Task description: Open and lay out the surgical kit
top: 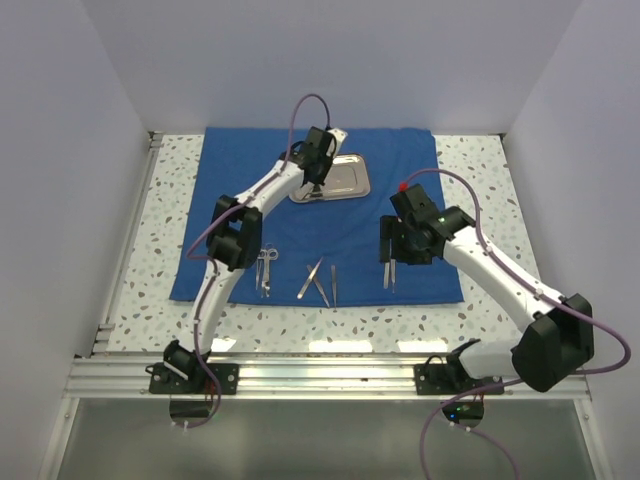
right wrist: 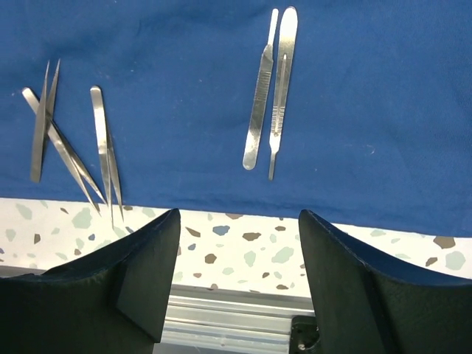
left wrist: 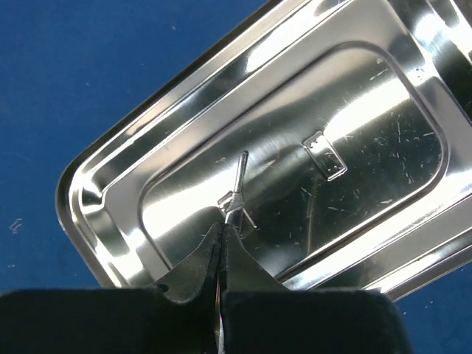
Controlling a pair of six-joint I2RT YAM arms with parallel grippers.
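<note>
A steel tray (top: 350,180) lies at the back of the blue cloth. My left gripper is shut over it, above a small slim metal instrument (left wrist: 238,184) lying in the tray; whether it holds that is not clear. My right gripper is part open with nothing between its fingers, above the right front of the cloth, where two scalpel handles (right wrist: 258,110) (right wrist: 282,88) lie side by side.
Several tweezers (right wrist: 100,125) lie at the front middle of the cloth (right wrist: 383,110), with scissors (top: 268,257) to their left. The back left and right of the cloth are clear.
</note>
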